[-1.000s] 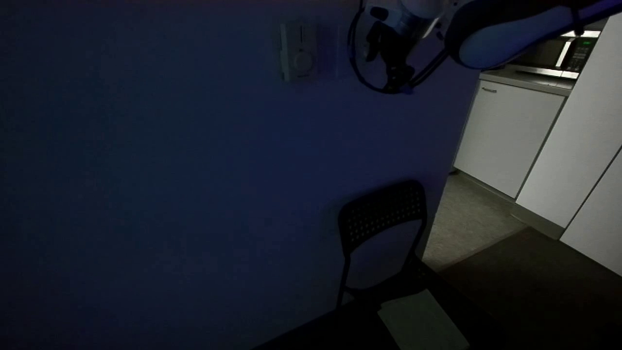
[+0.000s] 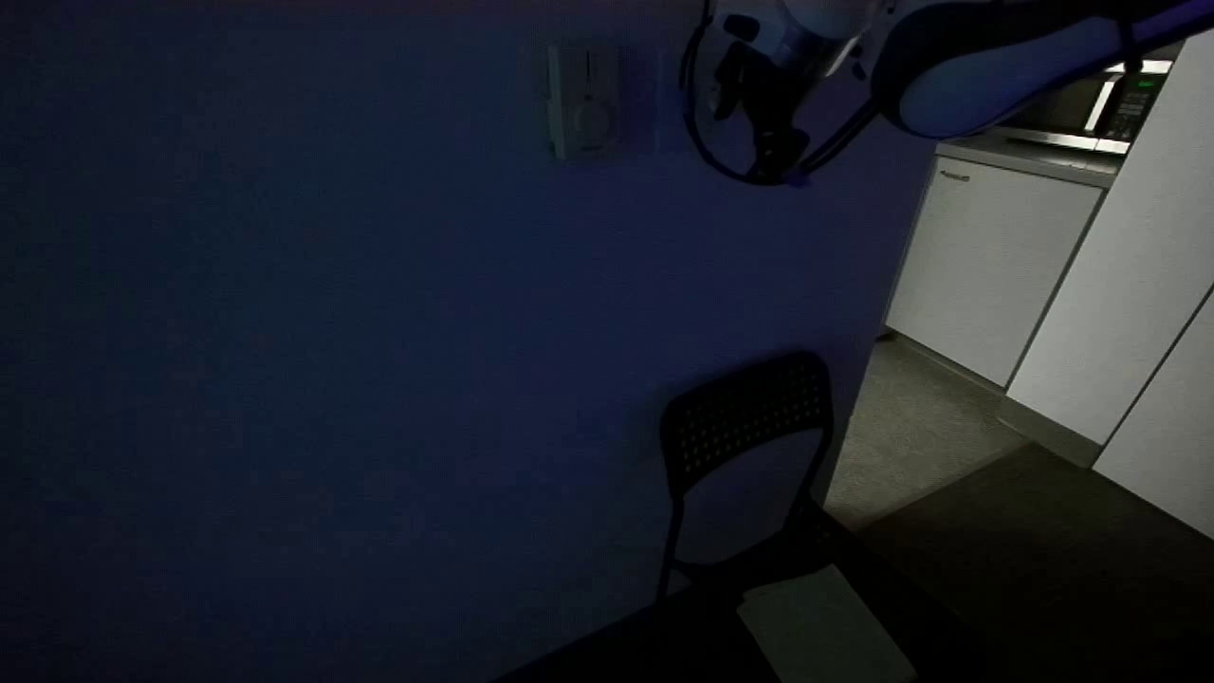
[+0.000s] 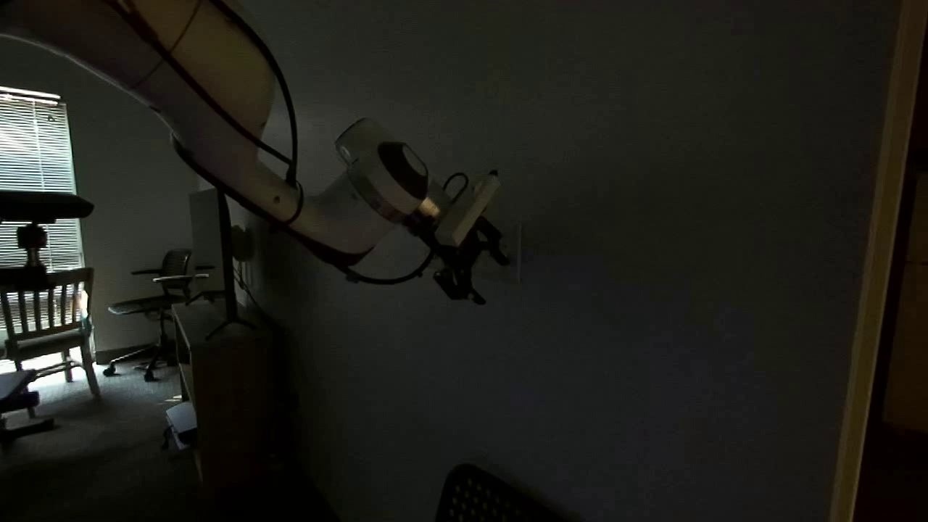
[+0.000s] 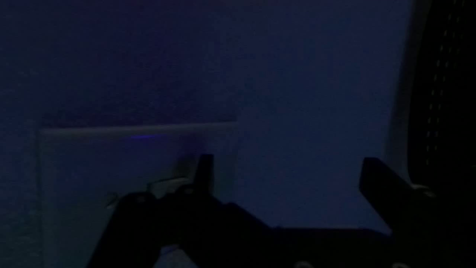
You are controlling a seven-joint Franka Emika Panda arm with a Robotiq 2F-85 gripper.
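Observation:
The room is dark. My gripper stands open in the wrist view, its dark fingers (image 4: pixel 204 172) far apart and only bare wall visible between them. The left finger overlaps a pale wall plate (image 4: pixel 80 156) and is close to a small light-edged switch (image 4: pixel 167 185) on it; whether they touch, I cannot tell. In exterior view 2 the gripper (image 3: pixel 491 278) is close to the wall, beside the plate's faint edge (image 3: pixel 520 248). From exterior view 1 the gripper's tips are partly lost in shadow.
A thermostat-like box (image 2: pixel 583 101) is mounted on the wall left of the gripper. Below stands a black chair (image 2: pixel 747 415), with a pale sheet (image 2: pixel 825 626) on its seat. A monitor (image 3: pixel 213 252) on a cabinet stands behind the arm. The wall below the gripper is clear.

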